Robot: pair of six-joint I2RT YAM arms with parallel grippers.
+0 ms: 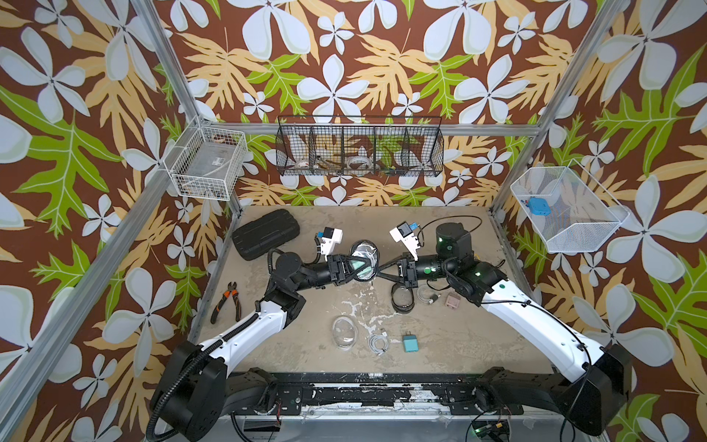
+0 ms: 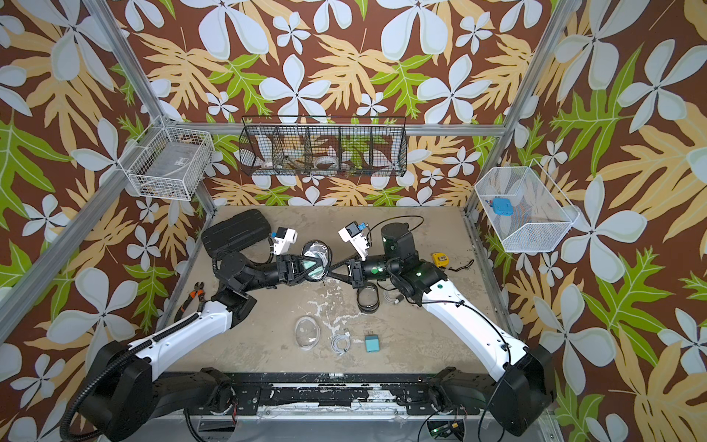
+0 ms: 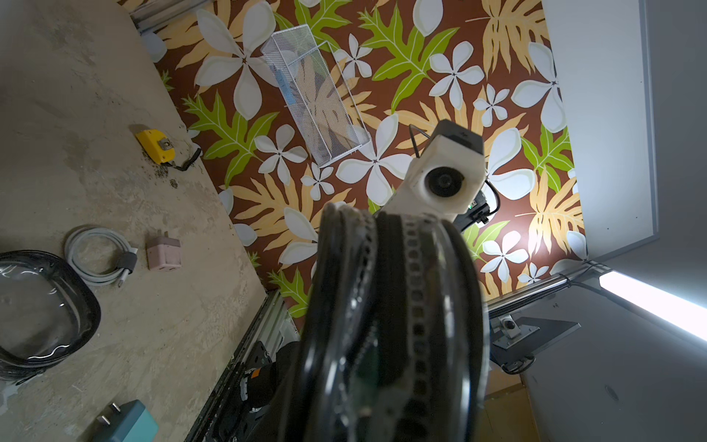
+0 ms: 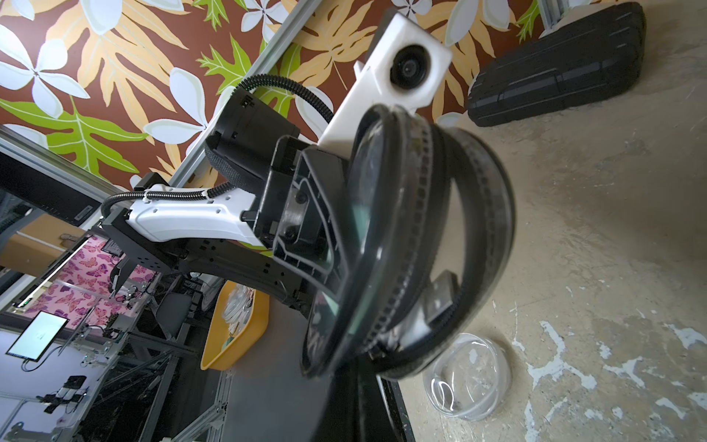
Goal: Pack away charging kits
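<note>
My left gripper (image 1: 356, 269) is shut on a round clear pouch with a black zip rim (image 1: 364, 254), held upright above the table; it fills the lower middle of both wrist views. My right gripper (image 1: 381, 269) is shut, its tips at the pouch's right side; whether it grips anything there is hidden. On the table lie another black-rimmed case (image 3: 44, 309), a white cable coil (image 3: 99, 254), a pink charger (image 3: 163, 252), a teal charger (image 1: 410, 342), a grey cable coil (image 1: 377, 342) and a clear round case (image 1: 344, 333).
A black case (image 1: 265, 234), pliers (image 1: 225, 302) and yellow tape measure (image 2: 440, 258) lie on the table. Wire baskets hang at left (image 1: 207, 162), back (image 1: 358, 151) and right (image 1: 570, 213). The front middle has free room between small items.
</note>
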